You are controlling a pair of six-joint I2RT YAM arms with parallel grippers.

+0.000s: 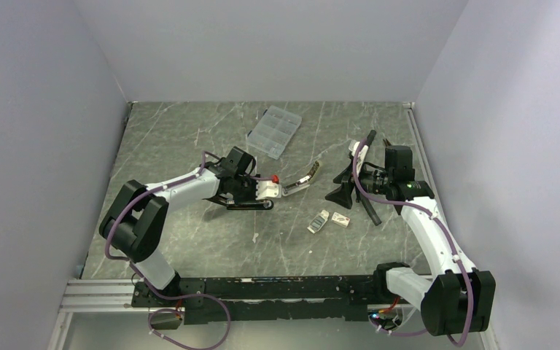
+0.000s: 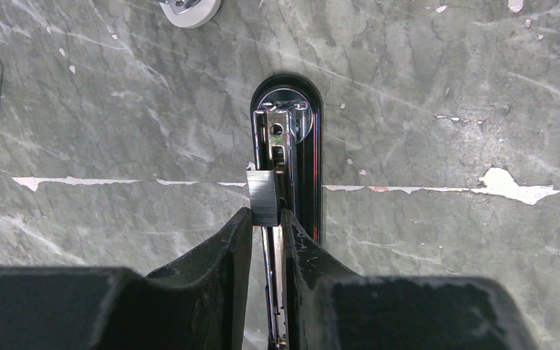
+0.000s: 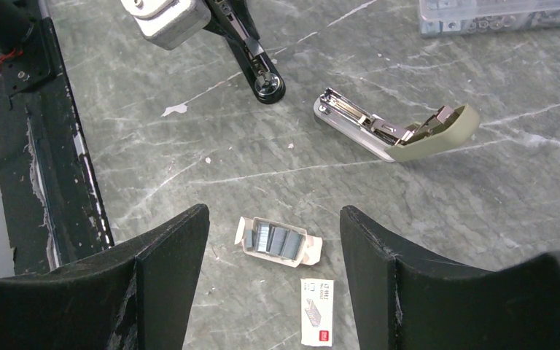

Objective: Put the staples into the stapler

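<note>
A black stapler (image 2: 306, 157) lies opened on the table, its metal channel (image 2: 277, 135) showing in the left wrist view. Over that channel, a little askew, is a grey staple strip (image 2: 264, 197). My left gripper has a fingertip close at each side of the strip's near end; whether they press on it or the strip rests in the channel, I cannot tell. My right gripper stands open and empty above the table. Below it lies a box tray (image 3: 278, 240) with several staple strips, beside a small white box (image 3: 317, 312).
A second, opened stapler (image 3: 397, 131), white and olive, lies between the arms. A clear compartment box (image 1: 274, 131) sits at the back. Dark bars (image 1: 370, 210) lie under the right arm. The table's front middle is mostly bare.
</note>
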